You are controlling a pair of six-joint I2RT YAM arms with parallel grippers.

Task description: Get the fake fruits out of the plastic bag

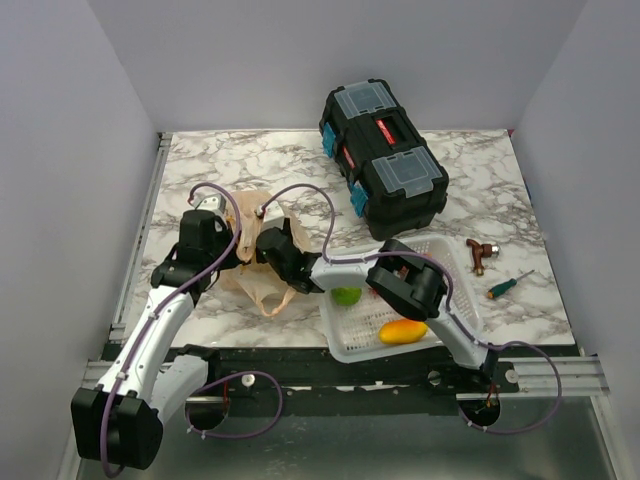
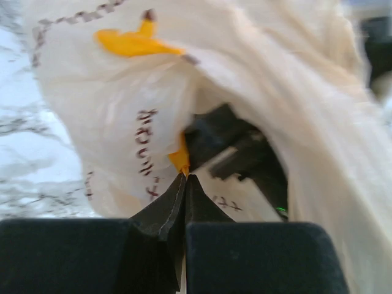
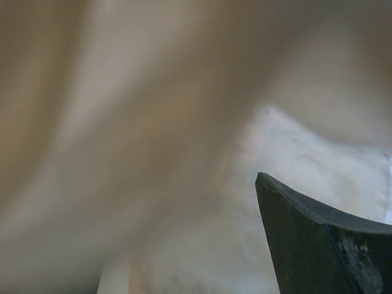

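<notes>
A beige plastic bag (image 1: 265, 290) lies crumpled on the left half of the counter between both grippers. My left gripper is shut at the bag; a thin fold with orange print lies at its tips, and whether it is pinched is unclear. My right gripper (image 1: 262, 255) reaches into the bag; one dark finger (image 3: 318, 239) shows in the right wrist view, with blurred bag around it. The white tray (image 1: 350, 340) holds a mango (image 1: 402, 331) and a green fruit (image 1: 346, 296); other fruit is partly hidden by the right arm.
A black toolbox (image 1: 382, 160) stands behind the tray. A brown hammer-like tool (image 1: 478, 258) and a screwdriver (image 1: 503, 287) lie on the right. Bare counter shows at the back left and far right.
</notes>
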